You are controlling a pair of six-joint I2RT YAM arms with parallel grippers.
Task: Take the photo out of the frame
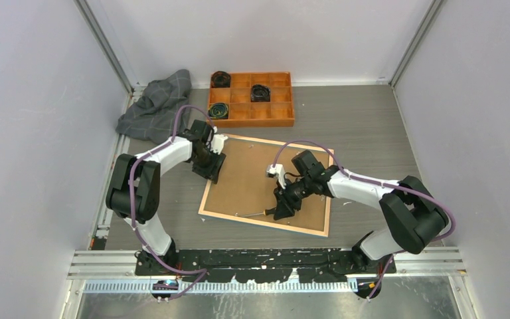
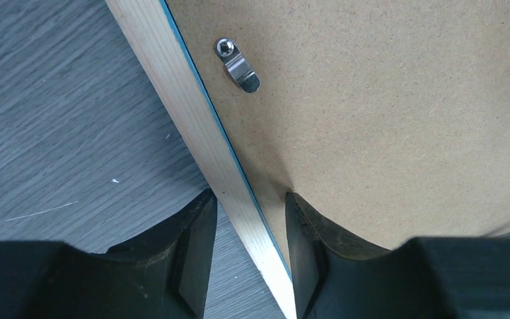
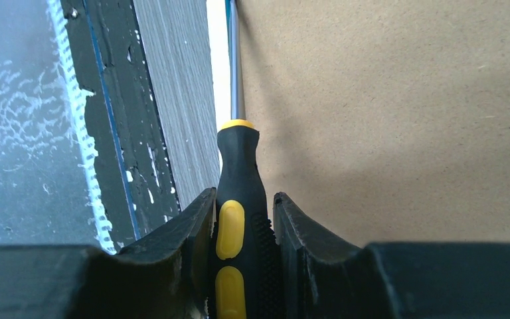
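The wooden frame [image 1: 262, 224] lies face down on the table, its brown backing board [image 1: 246, 183] still inside. My left gripper is partly open over the left rail [image 2: 196, 129], one finger on each side with gaps showing. A metal clip [image 2: 239, 65] on the board points along that rail. My right gripper is shut on the black and yellow handle of a screwdriver [image 3: 239, 156]. Its shaft [image 3: 234, 73] runs along the near rail, and the tip lies out of the right wrist view. No photo is visible.
An orange compartment tray [image 1: 283, 122] with several dark coils stands behind the frame. A grey cloth [image 1: 156, 109] is heaped at the back left. Bare table [image 1: 358, 133] extends to the right of the frame.
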